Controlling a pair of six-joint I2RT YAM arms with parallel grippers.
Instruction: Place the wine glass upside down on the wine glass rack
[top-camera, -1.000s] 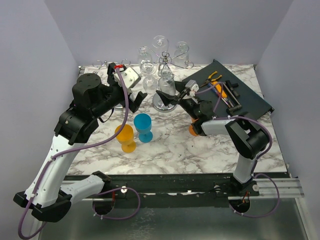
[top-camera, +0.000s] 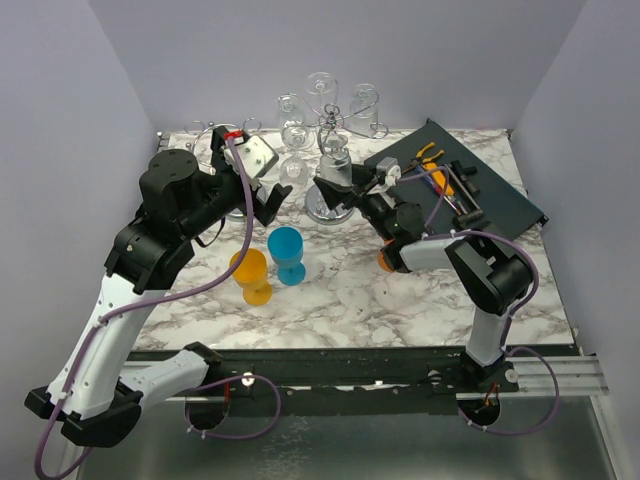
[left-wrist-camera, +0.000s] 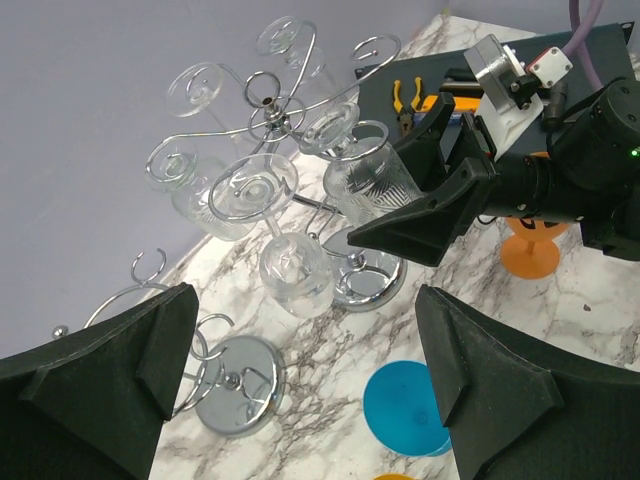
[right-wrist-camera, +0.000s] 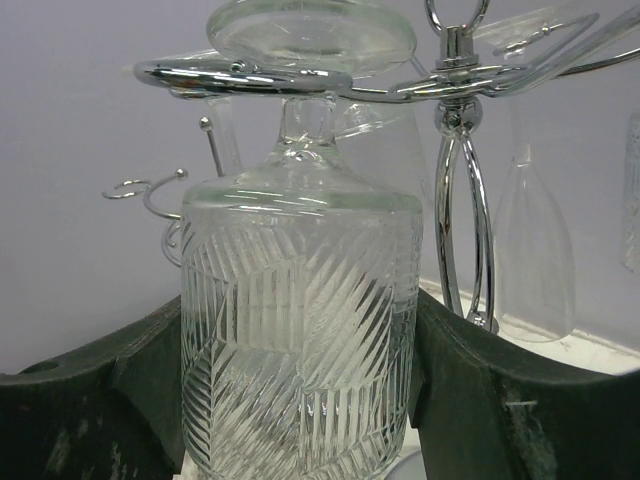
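A cut-pattern wine glass (right-wrist-camera: 300, 330) stands upside down in the right wrist view, with my right gripper shut around its bowl. Its stem passes by a ring of the chrome wine glass rack (right-wrist-camera: 458, 100), and its foot shows just above the ring. Several clear glasses hang upside down from other arms of the rack, among them a wine glass (left-wrist-camera: 297, 272) at the front in the left wrist view. My left gripper is open, nothing between its fingers, to the left of the rack in the top view.
A second chrome rack (left-wrist-camera: 240, 385) stands to the left. Blue (top-camera: 286, 252) and yellow (top-camera: 253, 277) goblets are on the marble table, with an orange goblet (left-wrist-camera: 532, 245) beneath the right gripper. Tools lie on a dark mat (top-camera: 485, 195) at the right. The front middle table is clear.
My left arm has shifted slightly to the left. The right gripper and its glass look almost unmoved, still at the rack's front ring.
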